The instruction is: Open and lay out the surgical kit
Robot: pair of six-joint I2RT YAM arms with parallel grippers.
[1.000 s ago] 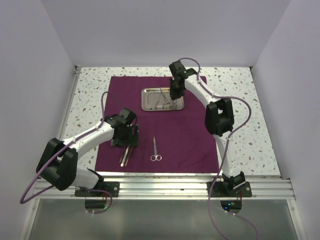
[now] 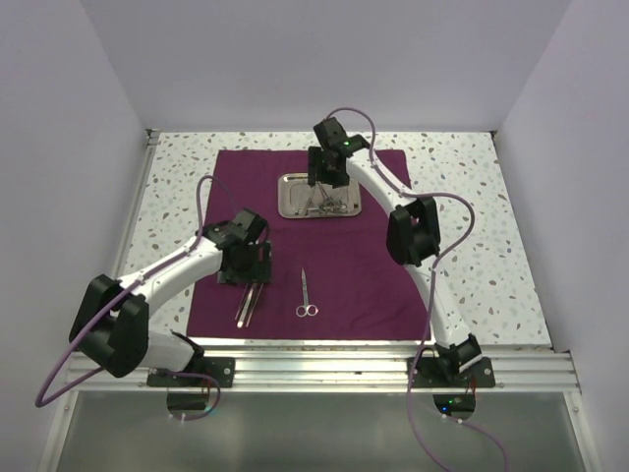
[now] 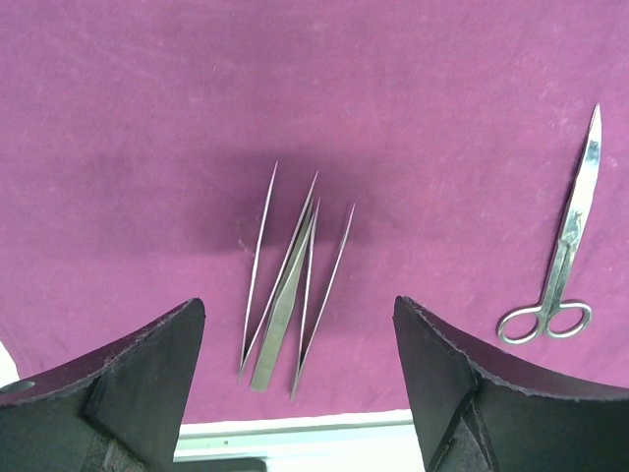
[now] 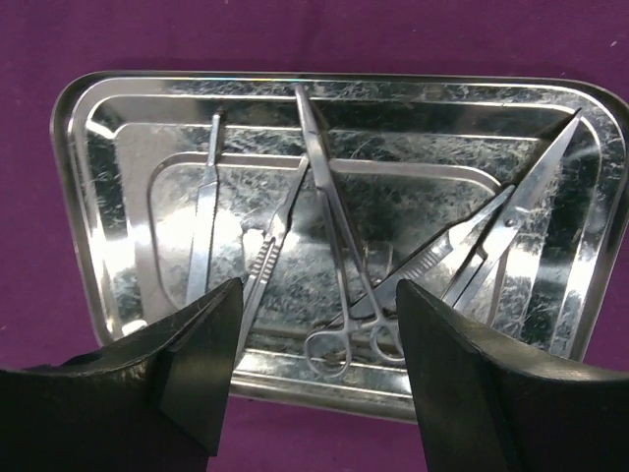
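On the purple cloth, several tweezers (image 3: 280,329) lie side by side, below my left gripper, whose fingers stand apart; scissors (image 3: 565,256) lie to their right. The steel tray (image 4: 79,177) at the back of the cloth holds a thin handle (image 4: 204,216) at left, a second handled instrument (image 4: 265,261), long ringed forceps (image 4: 344,246) in the middle, and crossed instruments (image 4: 516,211) at right. My right gripper hangs open over the tray, nothing visibly held.
The purple cloth (image 2: 364,285) is clear at centre and right. Speckled table (image 2: 491,295) surrounds it, with pale side walls beyond and a rail (image 2: 314,364) along the front edge.
My right gripper has moved left across the tray. The left arm is nearly still, raised very slightly; the instruments look unchanged.
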